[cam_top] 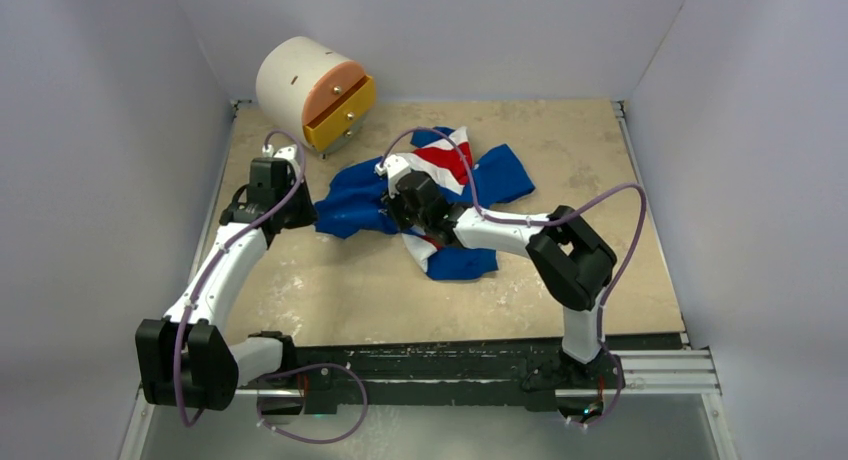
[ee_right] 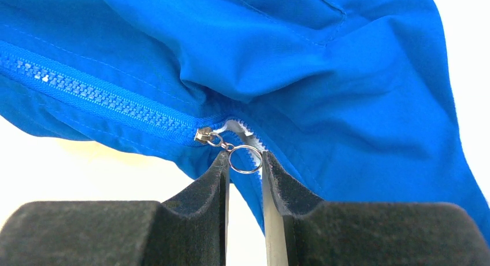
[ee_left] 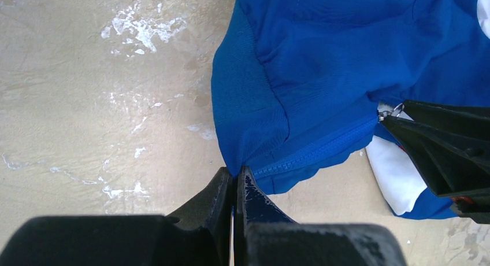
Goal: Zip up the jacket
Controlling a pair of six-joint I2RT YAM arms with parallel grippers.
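Note:
The blue, white and red jacket [cam_top: 350, 192] lies spread on the table. In the left wrist view, my left gripper is shut at the lower corner of its hem, with blue cloth running into the fingertips. In the right wrist view, the zipper slider [ee_right: 203, 135] sits partway along the front, its teeth [ee_right: 110, 101] joined toward the hem and parted on the other side. A metal pull ring [ee_right: 245, 172] spans the gap between the tips of my right gripper, touching both fingers. The short link to the slider looks taut.
A cream drum-shaped cabinet [cam_top: 300, 80] with a yellow drawer [cam_top: 342, 114] stands at the back left. Bare tabletop [cam_top: 340, 300] lies in front of the jacket. Loose folds of blue cloth [ee_right: 242, 81] bulge beside the slider.

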